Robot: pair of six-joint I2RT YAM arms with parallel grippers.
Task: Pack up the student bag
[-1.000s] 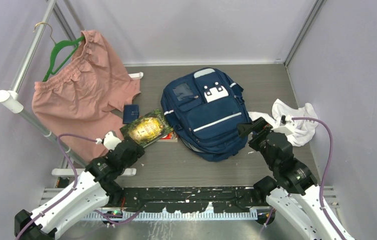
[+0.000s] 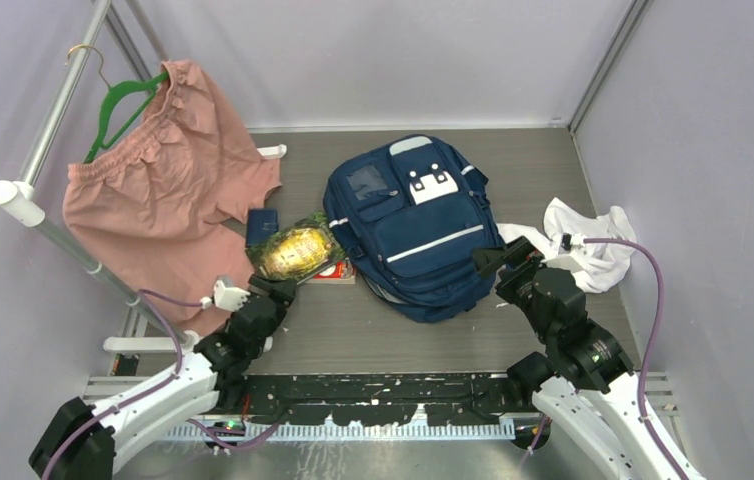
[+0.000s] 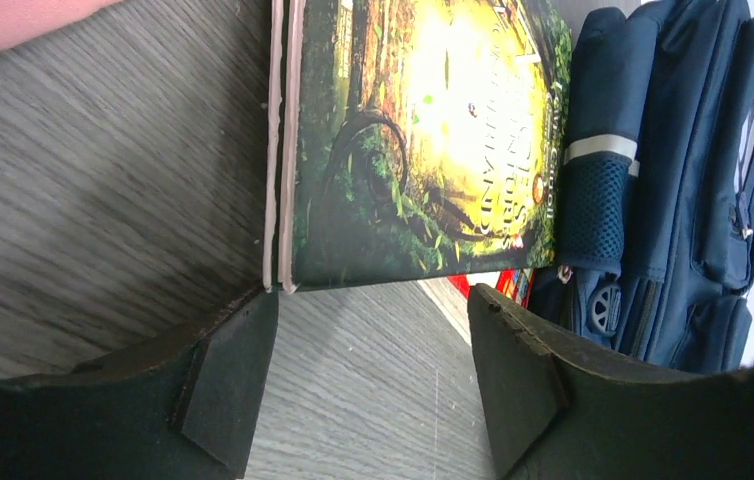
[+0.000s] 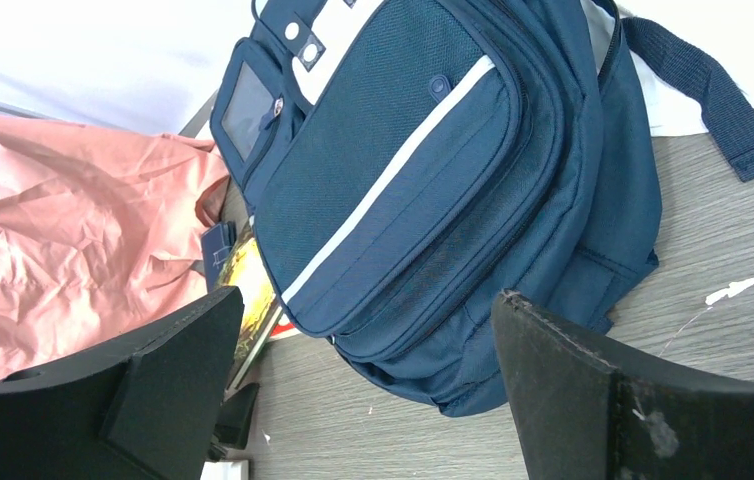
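A navy backpack [image 2: 408, 225] lies on the table, white-trimmed, closed as far as shows. Left of it are a green-and-gold book [image 2: 293, 250], a dark blue notebook [image 2: 262, 226] and a red-covered book [image 2: 333, 271] partly underneath. My left gripper is open at the near edge of the green book [image 3: 423, 140], with nothing held between its fingers. My right gripper stands open over the backpack's near right side, holding nothing.
Pink shorts [image 2: 163, 180] hang on a green hanger [image 2: 113, 115] from a white rack at left. A crumpled white cloth [image 2: 603, 250] lies at right. Some bare table shows in front of and behind the backpack.
My left gripper has shifted slightly rightward at the book's near edge, and the book looks nudged a little. My right arm and the backpack have not visibly moved.
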